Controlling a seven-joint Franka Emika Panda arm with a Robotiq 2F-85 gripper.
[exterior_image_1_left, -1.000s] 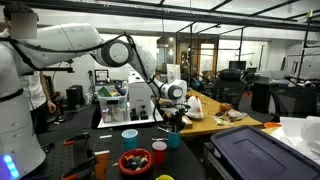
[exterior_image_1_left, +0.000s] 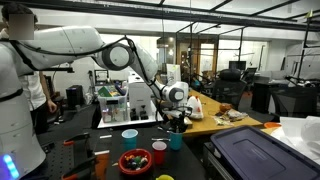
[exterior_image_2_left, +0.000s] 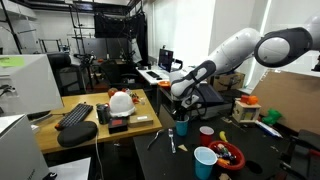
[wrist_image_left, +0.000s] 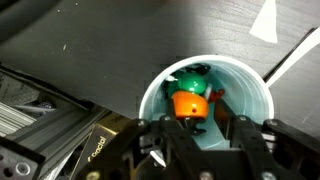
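Observation:
A light blue cup (wrist_image_left: 153, 103) stands upright on the dark table, with its mouth facing the wrist camera. Inside it lie an orange thing (wrist_image_left: 188, 104) and a green one (wrist_image_left: 190, 80), along with smaller dark red bits. My gripper is over the cup, its dark fingers spread to either side of the orange thing; contact cannot be made out. From outside, the gripper (exterior_image_1_left: 178, 126) is seen pointing down at the blue cup (exterior_image_1_left: 175, 142). The other side view has the same cup (exterior_image_2_left: 181, 128) below the hand.
Nearby are a second blue cup (exterior_image_1_left: 130, 139), a red cup (exterior_image_1_left: 159, 153) and a red bowl (exterior_image_1_left: 133, 164) with several small things in it. A large dark tray (exterior_image_1_left: 262, 158) lies to the right. A wooden desk (exterior_image_2_left: 142, 123) with clutter is behind.

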